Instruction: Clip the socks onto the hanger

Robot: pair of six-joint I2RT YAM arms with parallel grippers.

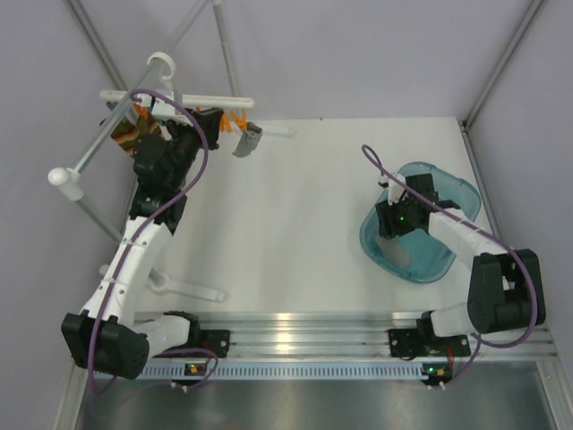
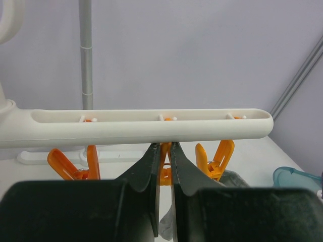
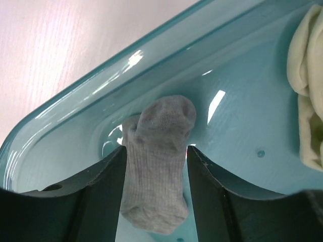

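A grey sock (image 3: 159,166) lies flat in the teal basin (image 3: 75,101), and in the right wrist view it shows between the spread fingers of my right gripper. That gripper is open just over the sock and holds nothing. My left gripper is shut on an orange clip (image 2: 165,174) under the white hanger bar (image 2: 136,128). Another orange clip (image 2: 73,166) is to its left, and one more clip (image 2: 216,159) to its right. Grey cloth (image 1: 248,140) hangs from the clips at the hanger's right end.
At the hanger's left end hangs a striped sock (image 1: 130,136), partly behind the rack pole (image 1: 112,143). Cream cloth (image 3: 308,85) lies elsewhere in the basin. The white table (image 1: 295,233) between the arms is clear.
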